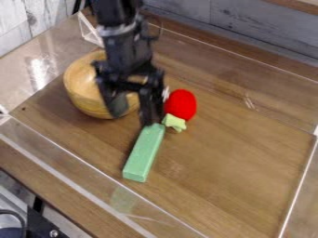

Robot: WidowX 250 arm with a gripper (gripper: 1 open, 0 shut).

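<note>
My gripper [133,112] is a motion-blurred dark shape in the centre of the camera view, hanging over the right part of the wooden bowl [84,81] and just above-left of a long mint-green block [145,152] lying on the table. The blur hides the finger details. A red object [181,102] with a pale green top end [174,122] lies right of the gripper.
The wooden tabletop [243,149] is clear on the right. Raised edges border it at back and sides. A white wire-like item sits at the back left, behind the bowl, and dark cables are at the lower left corner.
</note>
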